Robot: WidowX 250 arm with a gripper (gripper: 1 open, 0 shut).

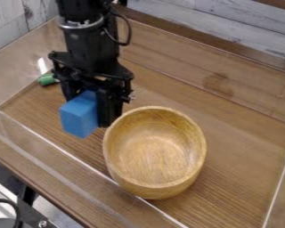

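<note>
My black gripper (92, 105) hangs over the left middle of the table, shut on a blue block (79, 116). The block is held just left of a round tan bowl (155, 153), which looks empty. Whether the block touches the table cannot be told from this view.
A small green object (46, 79) lies at the left behind the arm. The wooden table (228, 107) is bare to the right and behind the bowl. A white edge runs along the back, and a clear strip crosses the lower left.
</note>
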